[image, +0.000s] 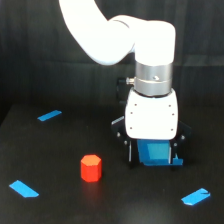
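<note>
A red six-sided block (91, 168) stands on the dark table, left of the gripper and clear of it. Under the white hand, at the right of the view, is a blue block (153, 152); the hand covers its upper part. My gripper (151, 160) points down over this block, with one dark finger showing on its left and another on its right. Whether the fingers touch the blue block, or stand in front of it, cannot be made out.
Blue strips lie flat on the table: one at the back left (49, 115), one at the front left (23, 189) and one at the front right (196, 197). Another bit of blue shows beside the blue block. Open table surrounds the red block. A dark curtain (40, 50) hangs behind.
</note>
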